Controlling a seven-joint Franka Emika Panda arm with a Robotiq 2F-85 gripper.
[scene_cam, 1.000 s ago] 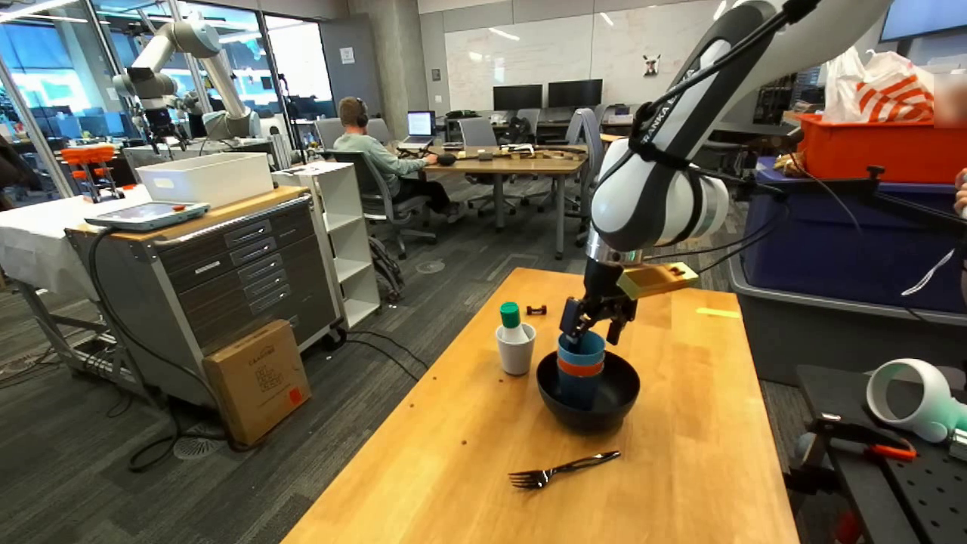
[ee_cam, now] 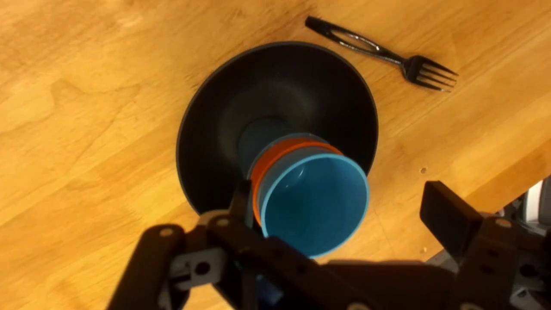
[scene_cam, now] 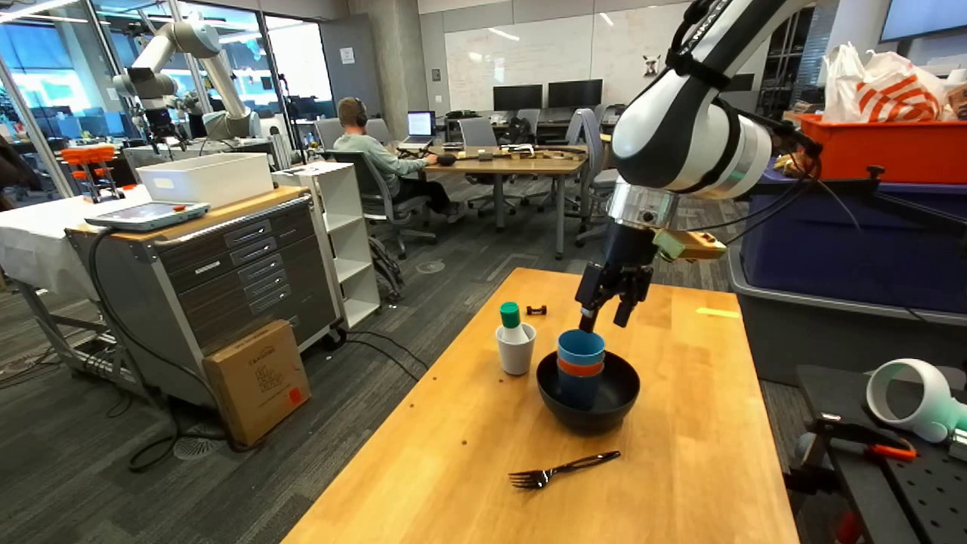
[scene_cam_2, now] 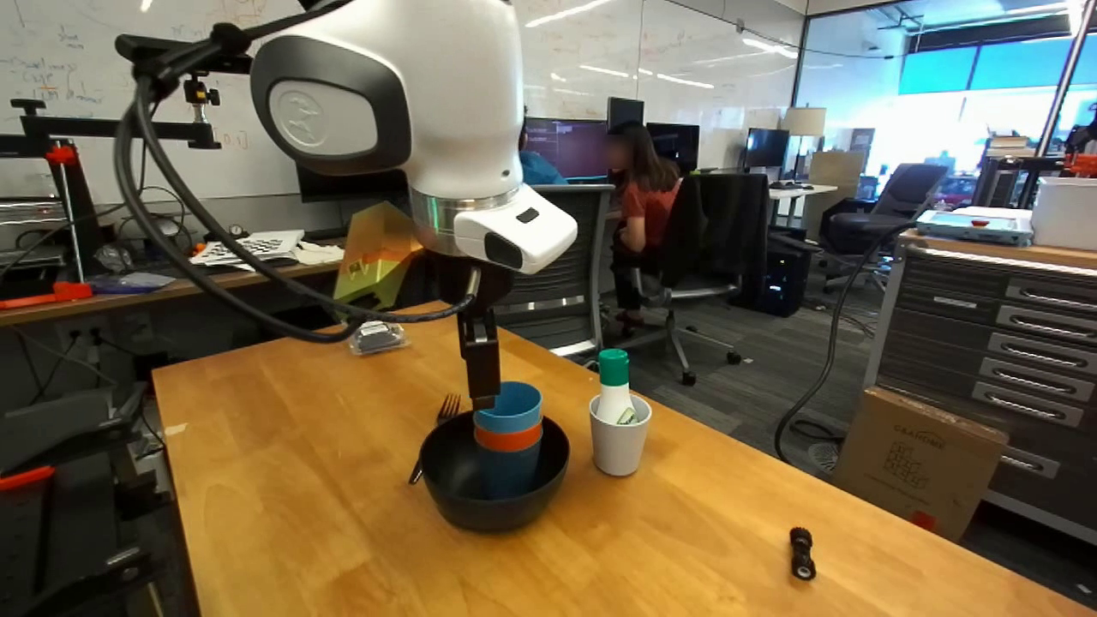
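A stack of cups, blue on top with an orange rim and a darker blue cup below, stands upright inside a black bowl. My open gripper is just above the stack, nothing held between its fingers. From the wrist, the top cup appears between the spread fingers, closer to the left finger; the right finger is well clear of it. One fingertip overlaps the cup's rim in the second exterior view; whether they touch I cannot tell.
A black fork lies beside the bowl. Close by stands a white cup holding a green-capped bottle. A small black dumbbell-shaped item rests near the table edge. Much of the wooden table is bare.
My gripper has risen and shifted slightly right in the first exterior view, its fingers coming up from around the top cup. The stack and bowl have stayed in place.
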